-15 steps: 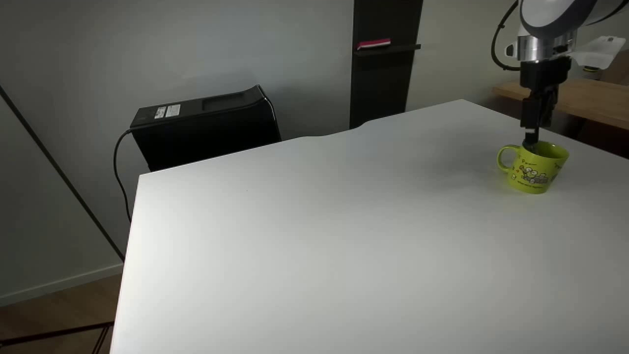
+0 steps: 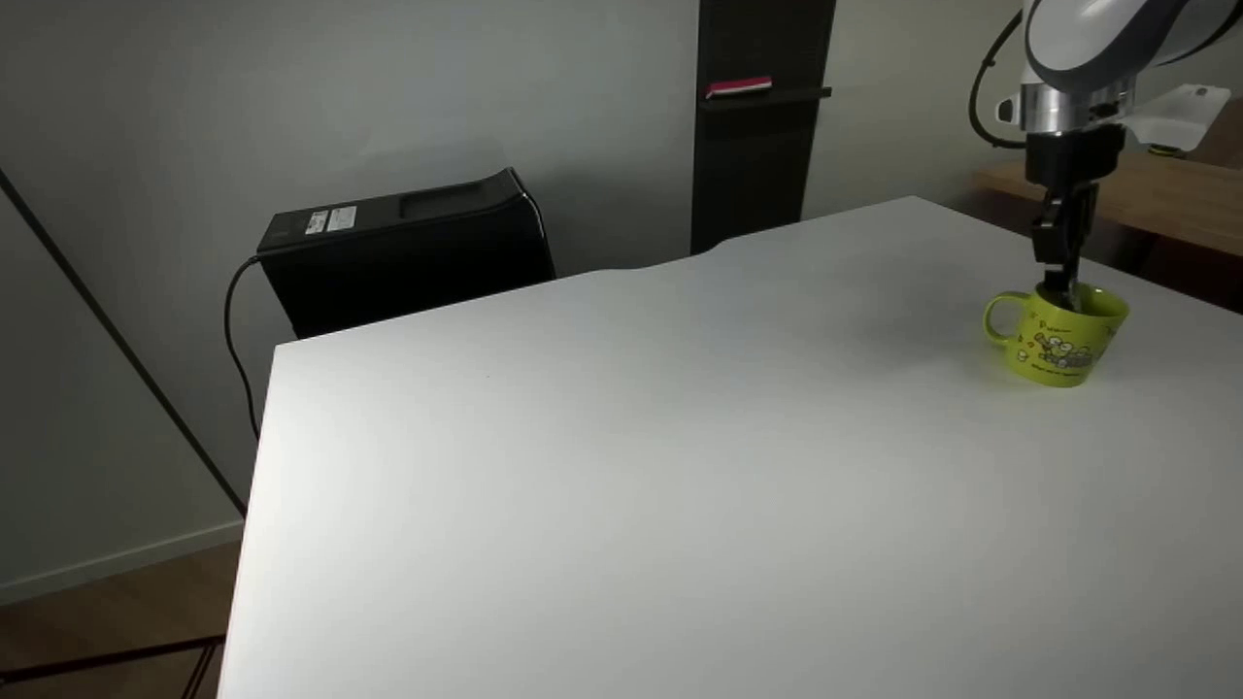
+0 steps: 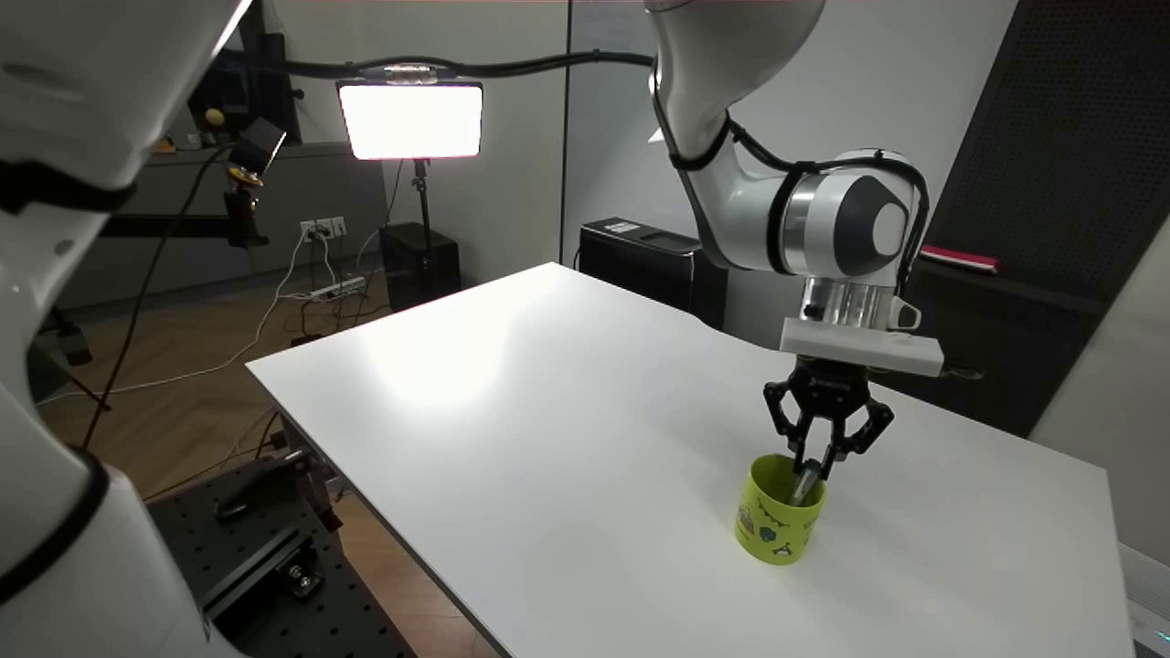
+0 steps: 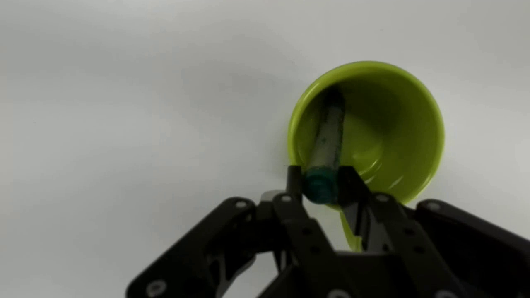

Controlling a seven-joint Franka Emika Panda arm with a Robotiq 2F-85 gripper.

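A yellow-green mug (image 2: 1055, 344) with printed cartoon figures stands upright on the white table, its handle towards the left in exterior view 1. Inside it leans a pale marker (image 4: 328, 136) with a dark green end (image 4: 320, 184). My gripper is shut on that green end, one black finger at either side, at the mug's rim. Exterior view 2 has the gripper (image 3: 809, 466) pointing down over the mug (image 3: 776, 532), with the marker (image 3: 806, 482) slanting into it. The marker's lower tip is in shadow inside the mug.
Apart from the mug, the white table (image 2: 641, 489) is bare, with wide free room to the left in exterior view 1. A black box-shaped unit (image 2: 408, 250) stands beyond its far edge. A lit lamp panel (image 3: 411, 121) is in the background.
My gripper has shifted slightly right and a little lower in exterior view 1. The mug has moved slightly right and towards the camera with it.
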